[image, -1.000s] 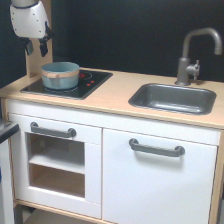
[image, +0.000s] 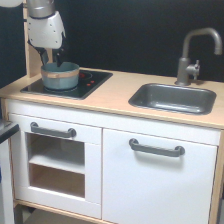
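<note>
A blue-grey toy pot stands upright on the black stovetop at the left of the play kitchen's counter. My gripper is right over the pot's left and back rim, its dark fingers pointing down. How far apart the fingers stand, and whether one is inside the pot or touching its rim, is too small to tell. The pot's inside is mostly hidden from this angle.
A metal sink with a grey tap is set into the counter's right side. Bare wooden counter lies between stove and sink. Below are a shut white cupboard door and an oven door with a grey handle.
My arm has come down and to the right, from above and left of the pot to its rim. The pot stands in about the same place.
</note>
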